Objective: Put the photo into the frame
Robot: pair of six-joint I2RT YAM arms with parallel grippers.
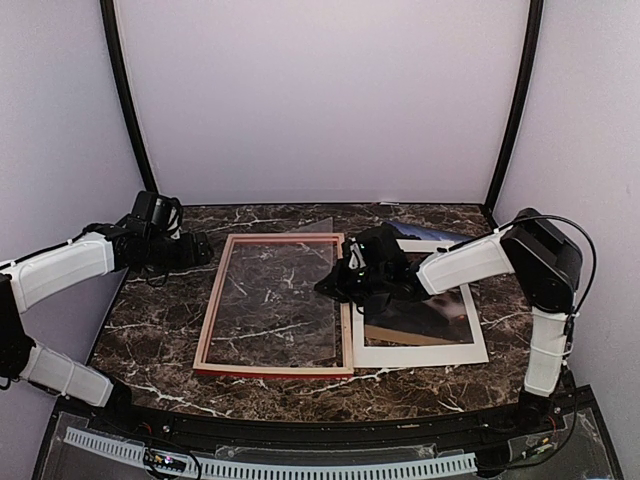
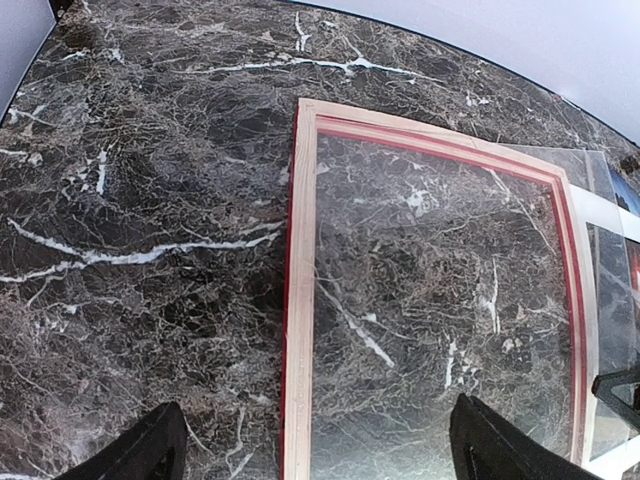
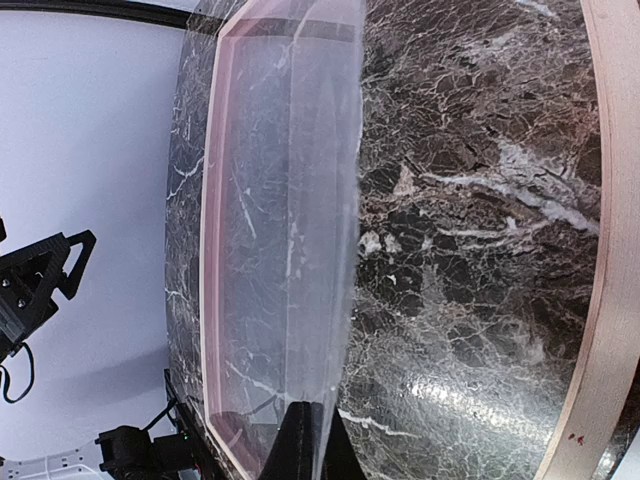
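Note:
The pink-red photo frame lies on the dark marble table. A clear plastic sheet is over it, its right edge at my right gripper, which is shut on that sheet near the frame's right side. In the right wrist view the sheet runs down between the dark fingertips. My left gripper hangs open left of the frame, its fingers at the bottom of the left wrist view, nothing between them. Photos with a white border lie right of the frame, partly under the right arm.
Bare table stretches left of the frame and along the front. Walls enclose the back and both sides. A blue-topped picture shows at the back right.

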